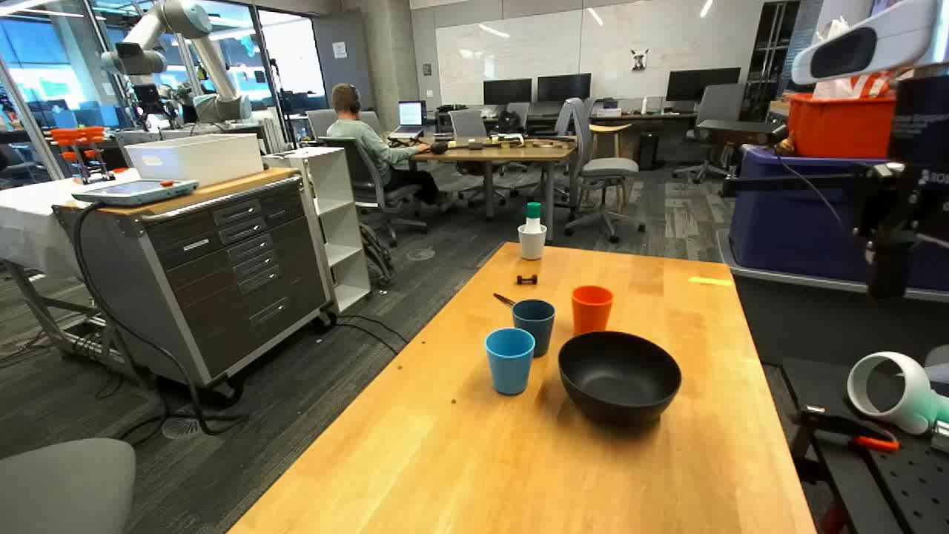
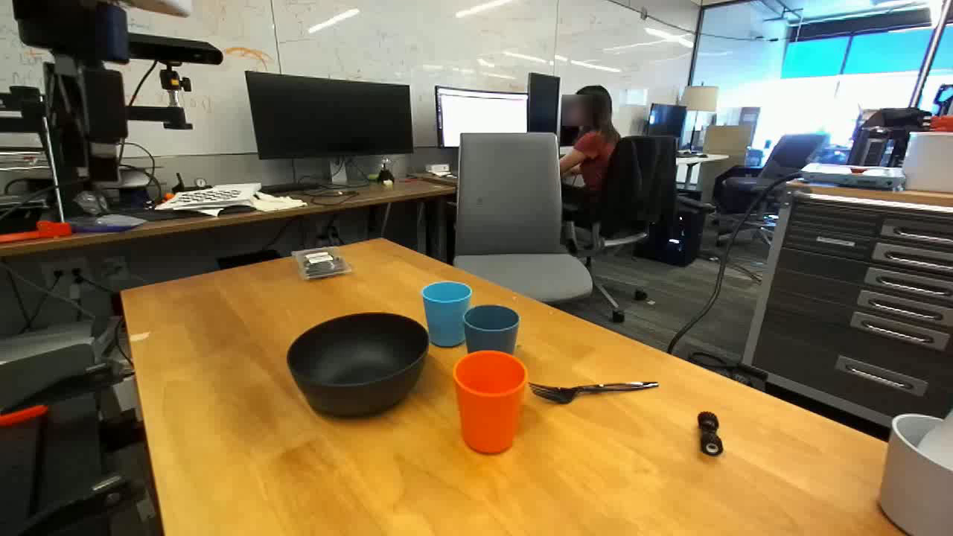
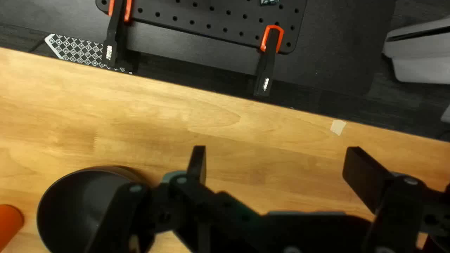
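In the wrist view my gripper is wide open above the wooden table, with only bare tabletop between its fingers. A black bowl (image 1: 618,378) stands on the table, empty as far as I can see. Behind or beside it are three cups: light blue (image 1: 511,360), dark blue-grey (image 1: 534,325) and orange (image 1: 592,308). The bowl (image 3: 80,206) appears at the lower left in the wrist view, partly covered by a finger, and the orange cup (image 3: 9,225) is cut off at the edge. Exterior view 2 shows a fork (image 2: 594,389) lying past the cups.
A small black dumbbell-shaped piece (image 2: 709,434) and a white cup (image 1: 531,241) holding a green-capped bottle are toward one end. A clear packet (image 2: 322,263) lies at the other end. Clamps (image 3: 265,63) hold a perforated board beside the table. Much of the tabletop is bare.
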